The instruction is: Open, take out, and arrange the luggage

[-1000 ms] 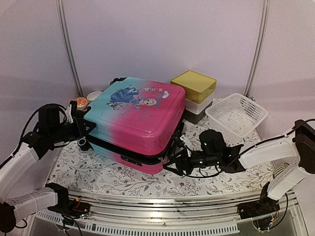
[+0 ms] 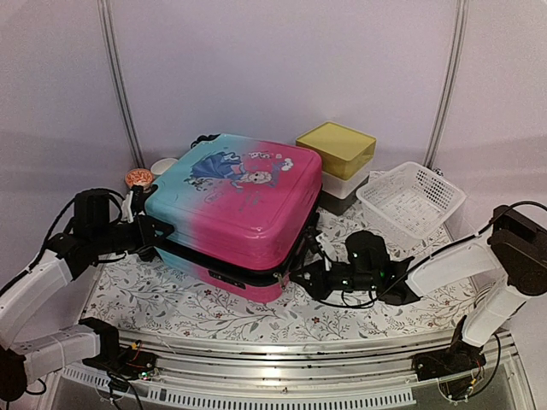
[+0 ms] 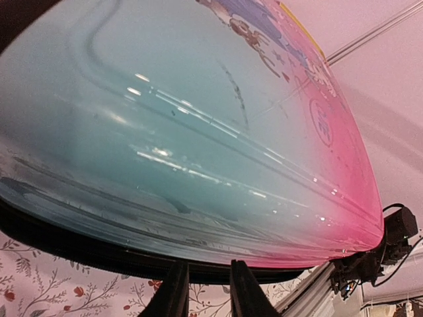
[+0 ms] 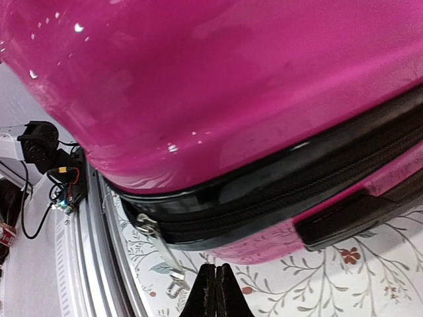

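A glossy suitcase [image 2: 231, 201], fading from light blue to pink, lies flat on the patterned table with its lid closed. Around its side runs a black zipper band [image 4: 251, 208]. At the near right corner a silver zipper pull [image 4: 162, 249] hangs down, just left of my right gripper. That gripper's fingers are pressed together with nothing between them, the pull being outside. My left gripper is at the blue side, below the lid's edge. A gap shows between its fingers, with nothing held.
A white perforated basket [image 2: 410, 201] stands empty at the right. Behind the suitcase's right side is a stack of boxes with a yellow lid [image 2: 338, 147]. Small round containers [image 2: 138, 177] sit at the back left. Bare table [image 2: 214, 314] lies in front.
The right gripper has gone from open to shut, and the zipper pull now hangs left of its fingers. My right gripper missed the pull at the suitcase's near right corner as its fingers came together. The left gripper has moved slightly closer along the suitcase, still open.
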